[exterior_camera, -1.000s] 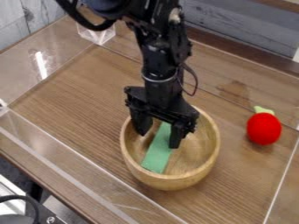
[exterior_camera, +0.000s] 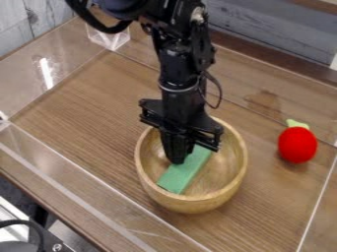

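Observation:
The black robot arm reaches down from the top to a wooden bowl in the lower middle. The black gripper is low at the bowl's back part, over the upper end of a green flat bar lying inside. Its fingertips are partly hidden, and whether anything is between them does not show clearly.
A red tomato-like object with a pale green top sits right of the bowl. A clear container stands at the upper left. The wooden table is clear to the left.
The gripper's fingers have drawn in from a wider spread and shifted slightly. The green bar's upper end sits a little differently beneath them.

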